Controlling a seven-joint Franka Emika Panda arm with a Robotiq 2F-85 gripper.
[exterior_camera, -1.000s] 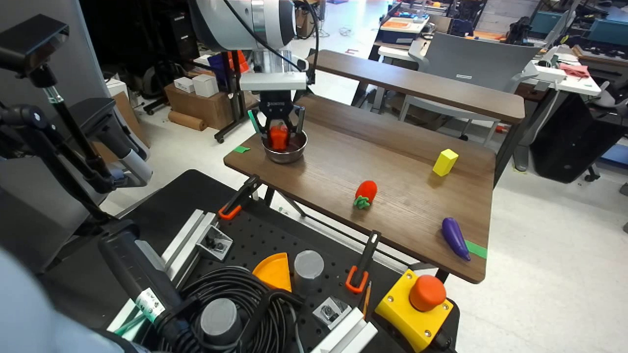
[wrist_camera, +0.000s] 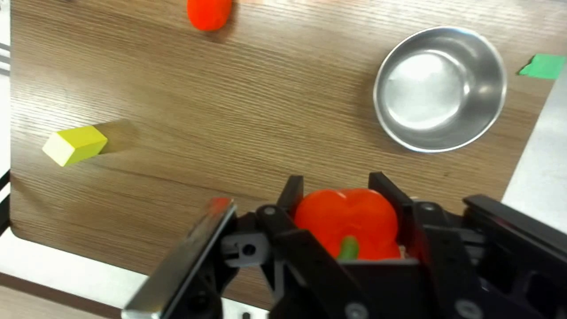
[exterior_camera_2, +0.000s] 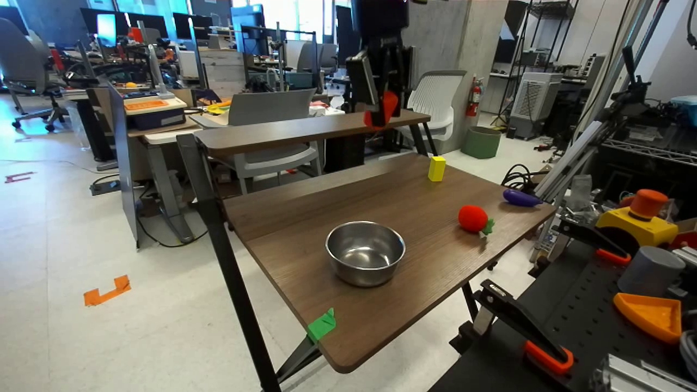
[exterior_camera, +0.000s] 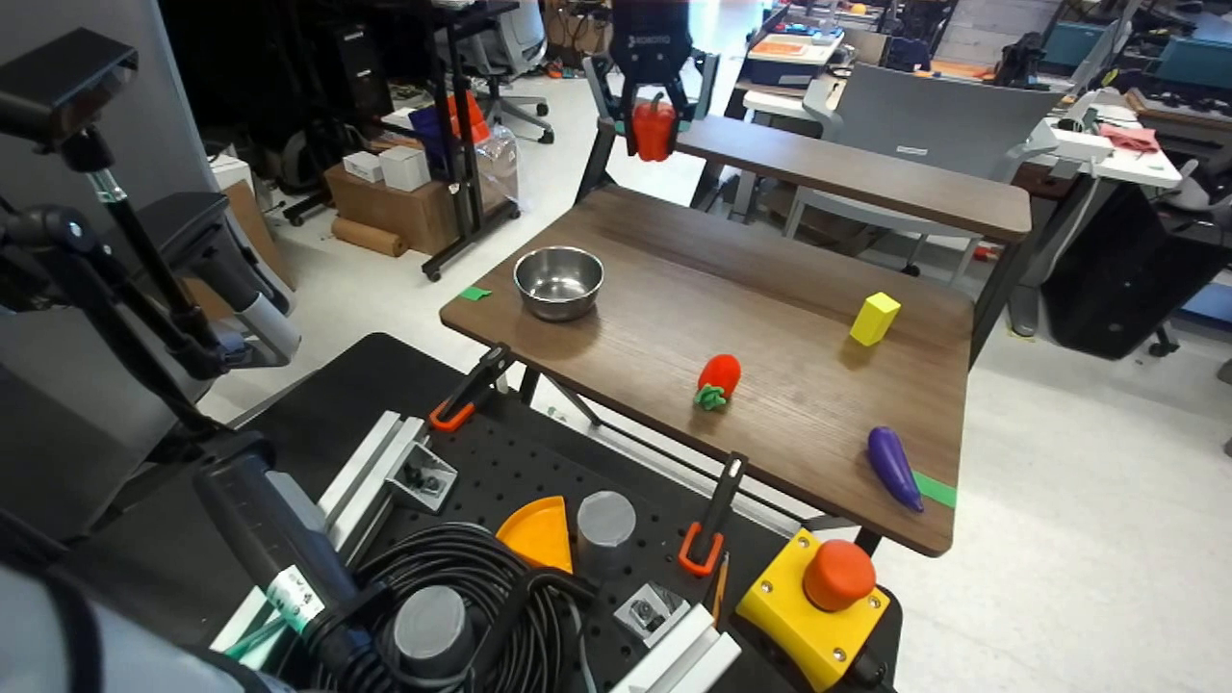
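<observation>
A red bell pepper with a green stem (wrist_camera: 348,218) is clasped between the fingers of my gripper, which is shut on it. In exterior view 1 the gripper (exterior_camera: 654,129) hangs high by the raised shelf, the pepper well above the tabletop. The steel bowl (exterior_camera: 559,284) stands empty at the table's left. A red strawberry-like toy with green leaves (exterior_camera: 718,379) lies near the front edge. Farther right are the yellow block (exterior_camera: 875,319) and the purple eggplant (exterior_camera: 895,468).
The raised wooden shelf (exterior_camera: 855,173) runs along the table's back, close to the gripper. Green tape (exterior_camera: 474,294) marks the corner near the bowl. Clamps (exterior_camera: 713,515) grip the edge of the black pegboard cart in front of the table. Mid-table is clear.
The gripper has risen from over the bowl and moved back and right toward the shelf, carrying the red pepper with it. The bowl and the other toys have stayed put.
</observation>
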